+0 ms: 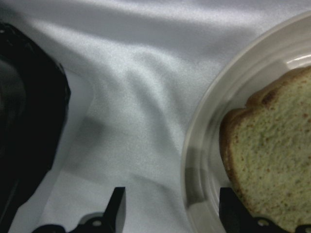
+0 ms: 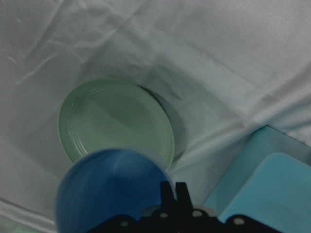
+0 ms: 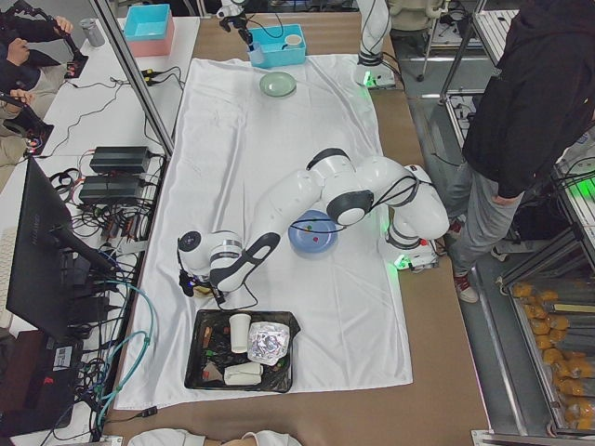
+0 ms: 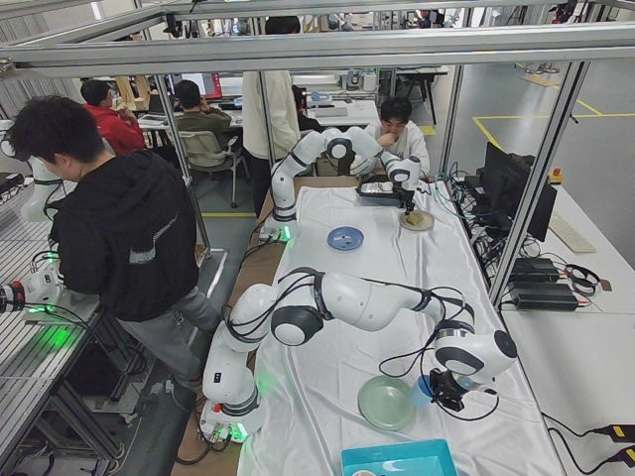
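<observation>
My left gripper is open, over the rim of a pale plate (image 1: 197, 145) holding a slice of bread (image 1: 272, 150). My right gripper is shut on the near rim of a blue cup (image 2: 107, 189), held up beside a green plate (image 2: 112, 116). A light blue bin (image 2: 272, 189) lies to the right in the right wrist view.
A black tray (image 3: 212, 372) with white cups and a foil item stands at the near end. A blue plate (image 3: 312, 237) lies by the left arm's base. The middle of the white cloth is crossed by the left arm.
</observation>
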